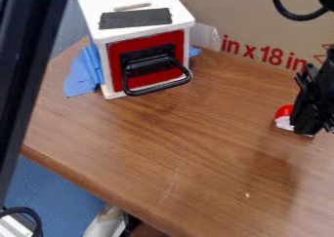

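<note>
My black gripper [313,114] is at the right edge, low over the table, partly out of frame. It is at a small red and white object [284,117], which it partly covers; whether it grips the object cannot be seen. At the upper left stands a white box-like toy oven [97,9] with a red front and a black handle [156,85].
A blue cloth [82,73] lies beside the oven. A cardboard panel [248,17] with printing stands at the back. The middle and front of the wooden table [156,153] are clear.
</note>
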